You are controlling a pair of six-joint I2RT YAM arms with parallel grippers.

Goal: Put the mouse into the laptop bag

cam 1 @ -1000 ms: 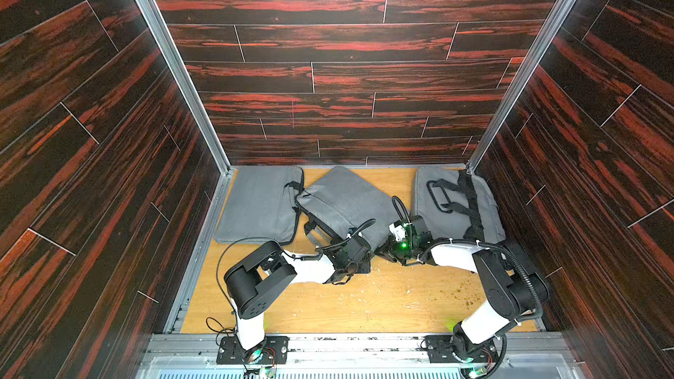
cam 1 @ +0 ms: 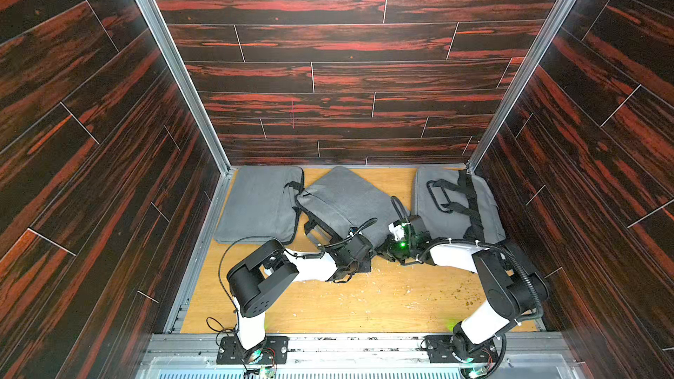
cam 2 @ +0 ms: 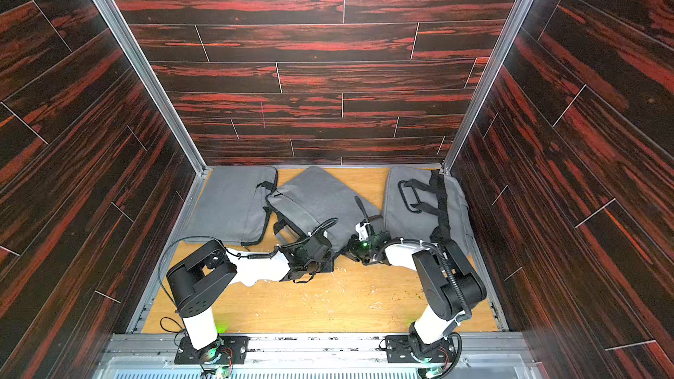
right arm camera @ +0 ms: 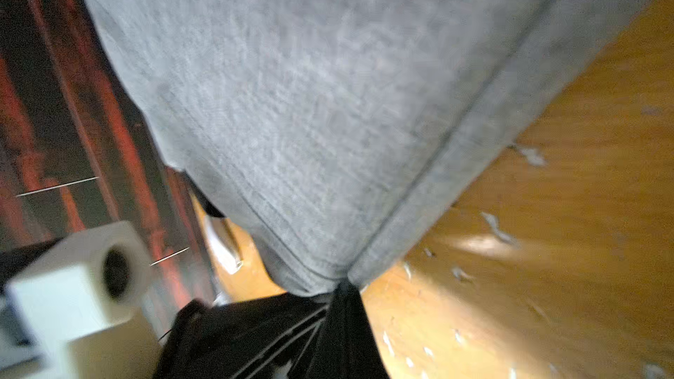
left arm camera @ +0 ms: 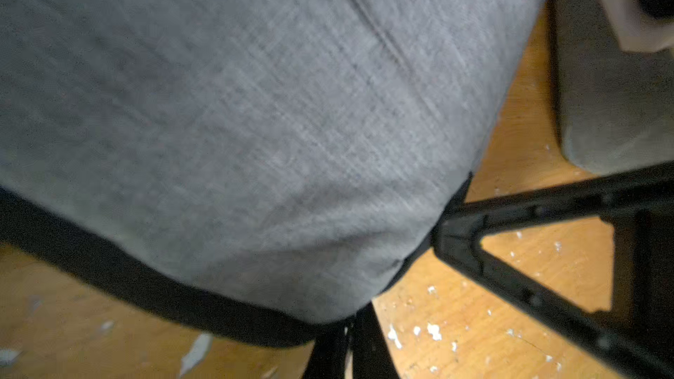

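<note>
A grey laptop bag lies turned at an angle in the middle of the table, its near corner between my two grippers. My left gripper is shut at the black-trimmed edge of the bag, with no cloth clearly between its fingertips. Grey cloth gathers to a point at my right gripper, which is shut on the bag's corner. In the left wrist view, the right gripper's frame-shaped finger touches that bag's edge. No mouse can be seen in any view; the inside of the bag is hidden.
Another grey bag lies flat at the left, close to the middle one. A third bag with black straps lies at the right. Bare wooden table spans the front.
Both grippers stay at the near corner of the middle bag, with only slight shifts at the wrists. The bags keep their places.
</note>
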